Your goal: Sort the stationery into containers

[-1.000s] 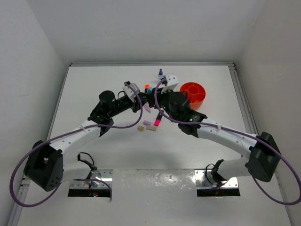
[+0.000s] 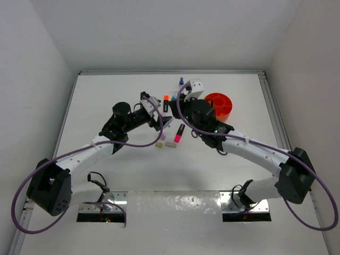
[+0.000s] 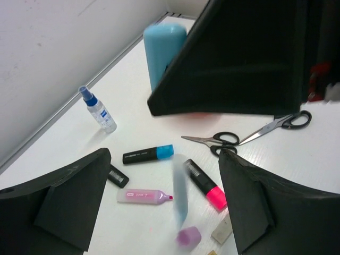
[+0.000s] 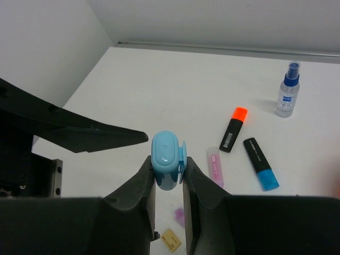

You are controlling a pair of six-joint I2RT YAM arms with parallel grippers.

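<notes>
A light blue marker-like object (image 4: 166,156) is held upright between the fingertips of my right gripper. In the left wrist view the blue object (image 3: 162,48) rises behind the right gripper's black body. My left gripper is open with a pale marker-like object dropping from between its fingers, just left of the right one. On the table lie an orange-capped marker (image 4: 232,129), a blue-capped marker (image 4: 257,163), a pink marker (image 3: 143,196), a red-capped marker (image 3: 204,183), scissors (image 3: 215,141) and erasers (image 3: 223,227). A red divided organizer (image 2: 223,101) is partly hidden by the right arm.
A spray bottle (image 4: 286,93) stands at the back. The table's (image 2: 90,106) left side is clear. Both arms meet above the middle, close together, over the loose stationery.
My left gripper has opened and separated slightly from my right gripper, which has moved a little to the back and right with the blue object.
</notes>
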